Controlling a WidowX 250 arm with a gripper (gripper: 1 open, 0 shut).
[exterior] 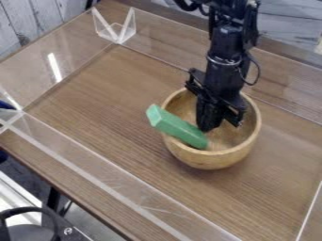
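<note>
A light wooden bowl (233, 151) rests on the wooden table (88, 104). A green block (174, 126) leans in it at a tilt, its upper end over the bowl's left rim. My black gripper (217, 117) reaches down from above into the bowl, right beside the block. Its fingertips are dark and partly hidden, so whether anything is between them is hard to see.
A white wire or plastic holder (113, 28) stands at the back left. The table's left half and front are clear. Dark cables lie beyond the lower left edge.
</note>
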